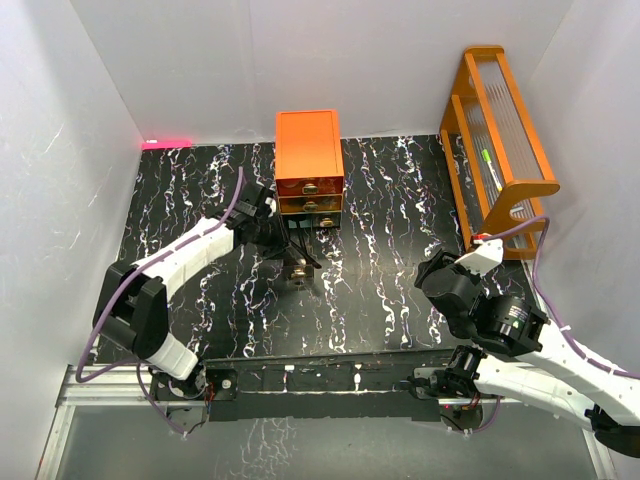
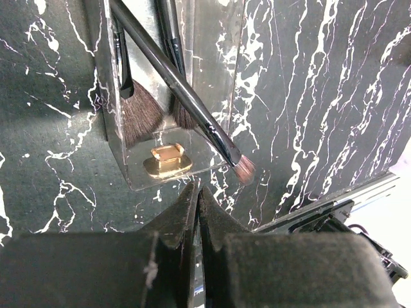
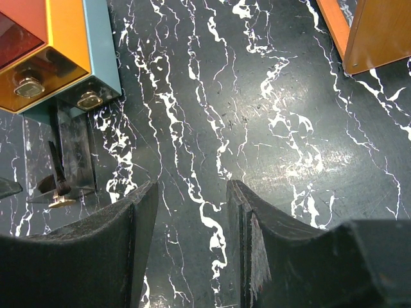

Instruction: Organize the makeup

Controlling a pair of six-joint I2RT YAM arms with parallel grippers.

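Observation:
The clear drawer (image 2: 212,70) is pulled out at the organizer's foot, with two dark-bristled brushes, one a broad brush (image 2: 140,110), inside it. A thin black makeup brush (image 2: 186,96) slants across the top of the drawer. Its bristle end sticks out past the front corner, over the marbled table. My left gripper is just off the drawer's front, below the gold handle (image 2: 168,160), shut with nothing between its fingers. On the right side, my right gripper stands open and empty above bare table.
The orange drawer organizer (image 1: 309,145) stands against the back wall. A tilted wooden rack (image 1: 505,130) with a green-tipped item (image 1: 490,168) occupies the back right. Open marbled table (image 3: 257,141) lies between them and toward the front.

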